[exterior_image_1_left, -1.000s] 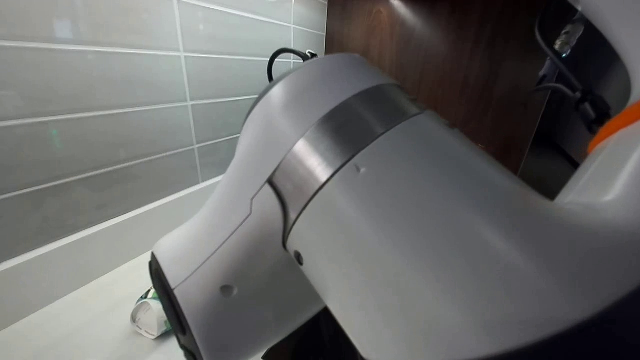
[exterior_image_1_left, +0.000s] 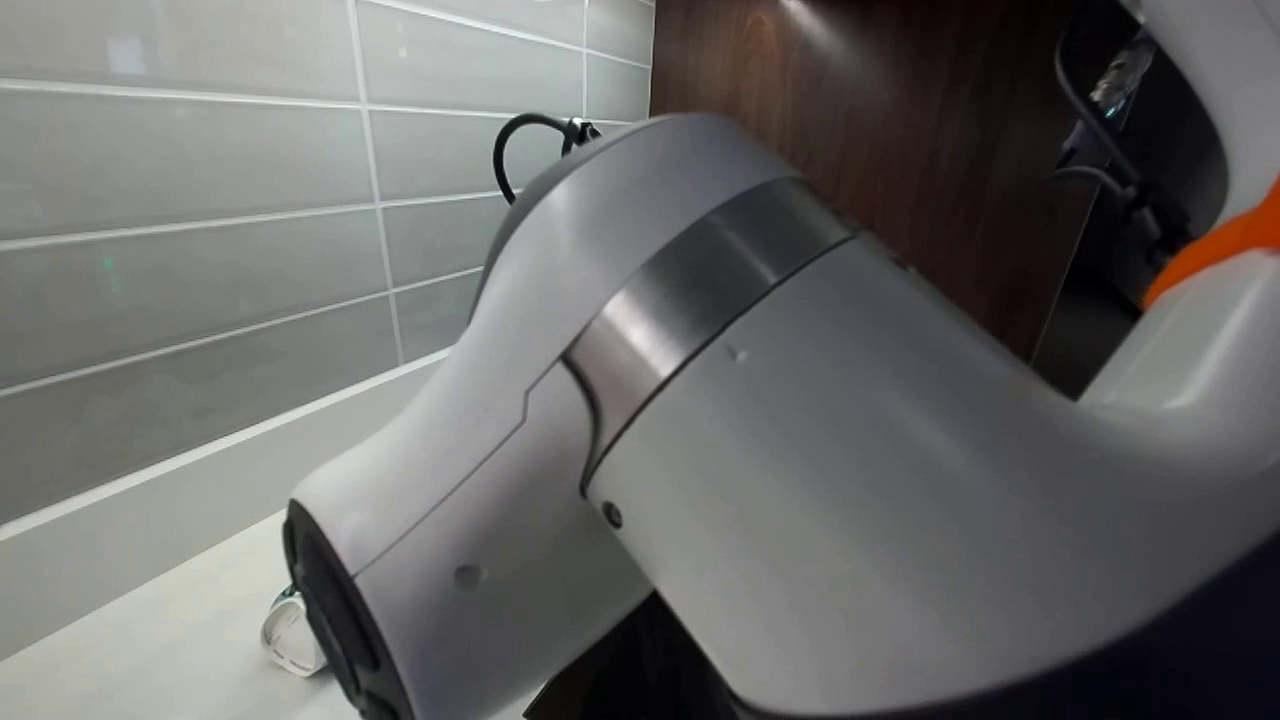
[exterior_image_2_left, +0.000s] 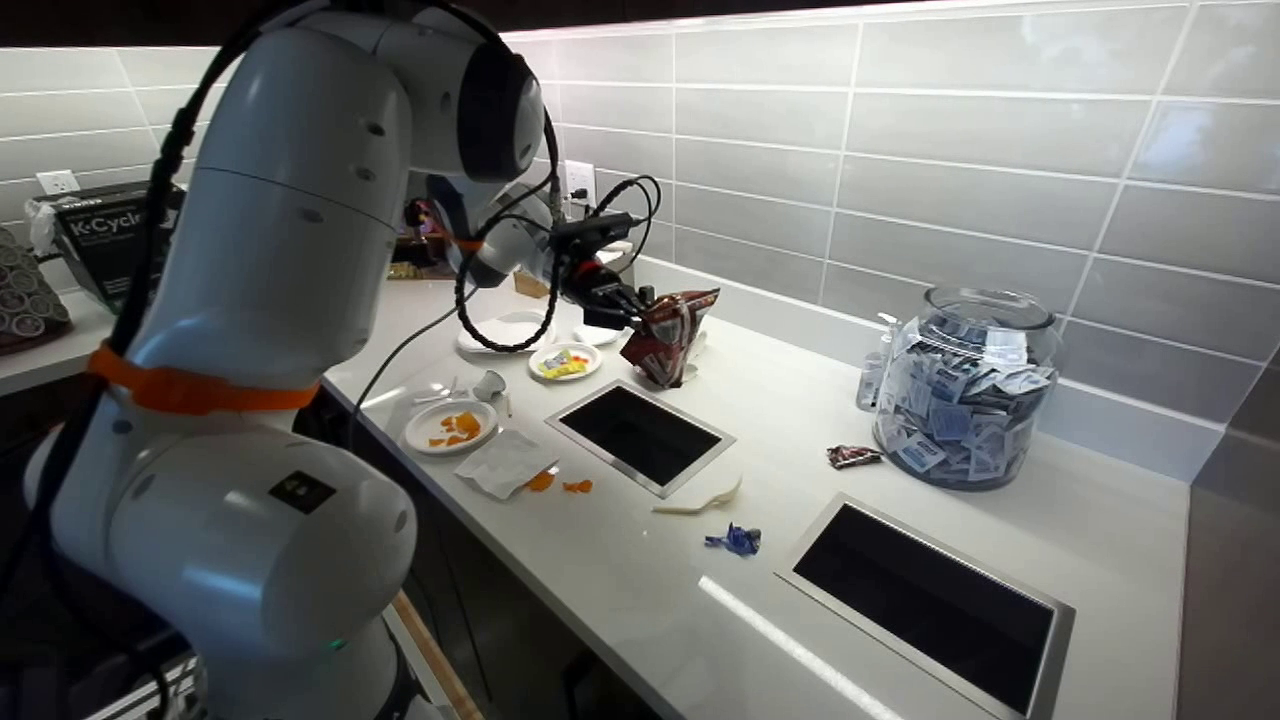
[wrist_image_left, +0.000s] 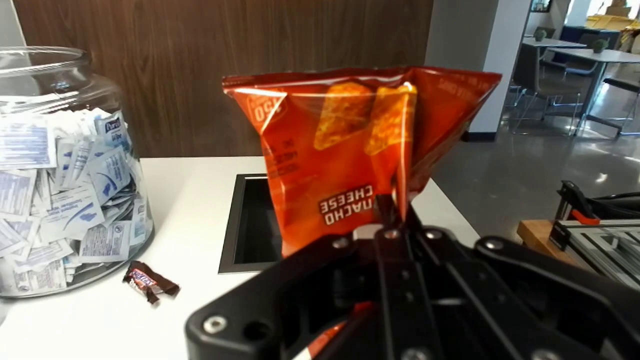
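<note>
Pinched at its film is a red nacho cheese chip bag (wrist_image_left: 336, 180), with my gripper shut on it. The bag's printing appears upside down in the wrist view. In exterior view 2 the bag (exterior_image_2_left: 667, 342) is at the back of the counter, and my gripper (exterior_image_2_left: 638, 314) reaches it from the left. Whether the bag's bottom touches the counter is hard to tell. Exterior view 1 is mostly filled by the arm, which hides both gripper and bag.
Two dark recessed openings (exterior_image_2_left: 648, 434) (exterior_image_2_left: 930, 606) lie in the white counter. A glass jar of packets (exterior_image_2_left: 960, 402) stands by the wall, a brown wrapper (exterior_image_2_left: 853, 456) beside it. Plates with scraps (exterior_image_2_left: 450, 426), a napkin (exterior_image_2_left: 506, 462) and a blue wrapper (exterior_image_2_left: 734, 539) lie about.
In exterior view 1 the arm has shifted slightly; its lower end and cable loop sit farther left. More of the white and green item behind it is covered.
</note>
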